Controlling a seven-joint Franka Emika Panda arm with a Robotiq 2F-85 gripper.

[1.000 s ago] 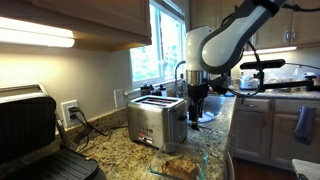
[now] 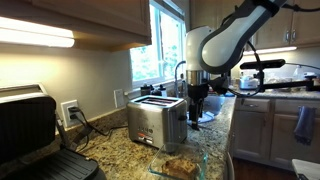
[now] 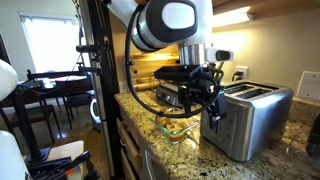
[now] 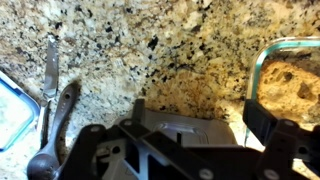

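Note:
My gripper stands open, its two fingers wide apart in the wrist view. Between them only the metal toaster's edge and speckled counter show behind. The silver toaster [image 2: 157, 122] sits upright on the counter; in exterior view 1 my gripper [image 2: 197, 115] hangs just right of it. In exterior view 2 the gripper [image 3: 214, 112] is in front of the toaster [image 3: 250, 120]; whether it touches cannot be told. A glass dish [image 4: 258, 72] holding a piece of bread [image 4: 290, 92] lies to the right in the wrist view.
A knife [image 4: 50, 75], a dark spoon [image 4: 62, 115] and a blue-rimmed container [image 4: 12, 112] lie at the wrist view's left. A black ridged appliance [image 2: 30, 130] stands at the left in exterior view 1. Bare counter [image 4: 150, 50] spreads between the utensils and the dish.

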